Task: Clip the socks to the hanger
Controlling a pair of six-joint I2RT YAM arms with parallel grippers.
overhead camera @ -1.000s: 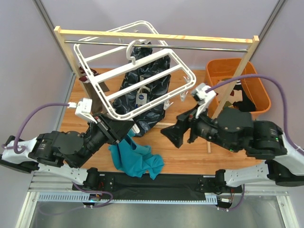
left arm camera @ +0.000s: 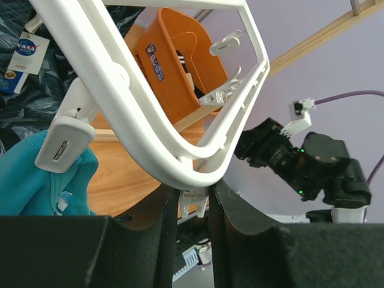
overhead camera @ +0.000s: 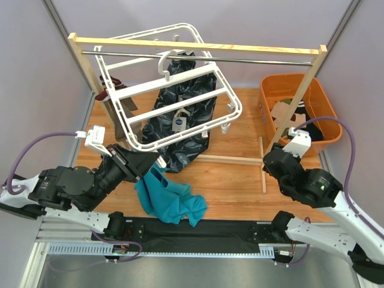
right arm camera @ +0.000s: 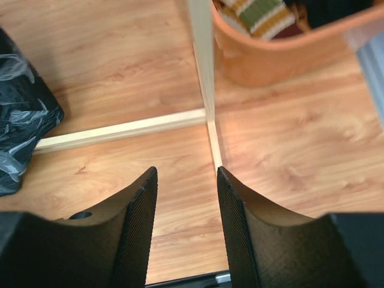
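Observation:
The white clip hanger (overhead camera: 171, 81) hangs from the metal rail, tilted, with several clips along its frame. My left gripper is at the hanger's lower part, where a white clip (left arm camera: 195, 201) shows between the fingertips. A maroon sock (overhead camera: 110, 90) and a grey-brown sock (overhead camera: 133, 127) hang at the hanger's left side; how they are clipped cannot be made out. A teal cloth item (overhead camera: 171, 198), perhaps a sock, lies below the hanger. On the right, my right gripper is open, with bare floor showing between its parted fingers.
An orange basket (overhead camera: 264, 114) with several socks in it stands at the back right. A wooden rack (overhead camera: 198, 46) with its metal rail spans the workspace. Behind the hanger is a shiny black item (overhead camera: 195, 141) with a NASA tag. Wooden floor is clear in front of the basket.
My right arm has swung away to the right, from near the hanger to beside the basket. The hanger's right side has shifted slightly left, and my left gripper has edged left with it.

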